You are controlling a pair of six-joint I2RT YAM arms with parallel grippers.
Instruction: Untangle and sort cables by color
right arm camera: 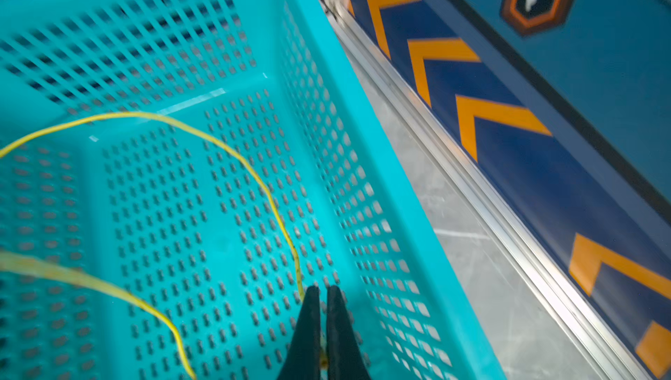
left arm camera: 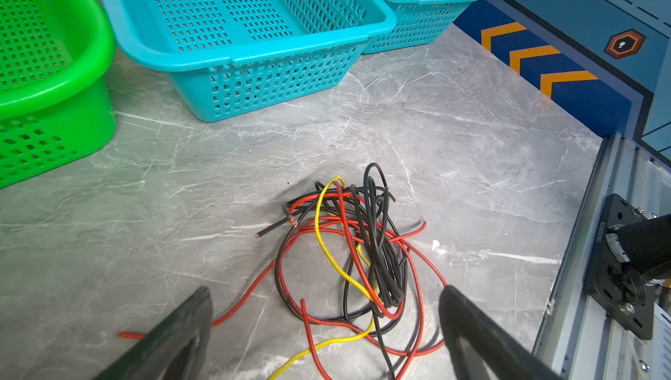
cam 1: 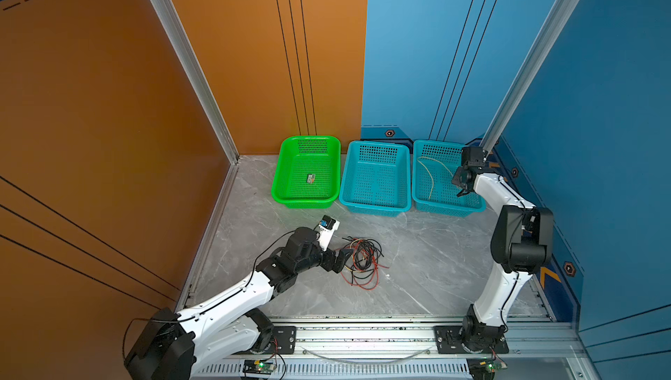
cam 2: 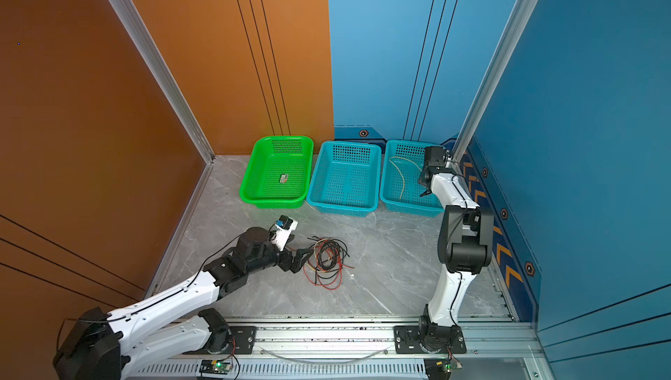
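Note:
A tangle of black, red and yellow cables (left arm camera: 374, 254) lies on the grey table, just beyond my left gripper, which is open above it with nothing held between its blurred fingers. A yellow cable (right arm camera: 244, 163) lies looped in the right-hand blue basket (cam 1: 447, 201). My right gripper is down inside that basket and shut, its tips over the cable's end; whether the cable is caught between them is unclear, as some yellow shows lower by the fingers.
An empty middle blue basket (cam 1: 375, 177) stands beside a green basket (cam 1: 305, 194) with a small item in it. The table is clear around the cable pile. The side wall is close to the right basket.

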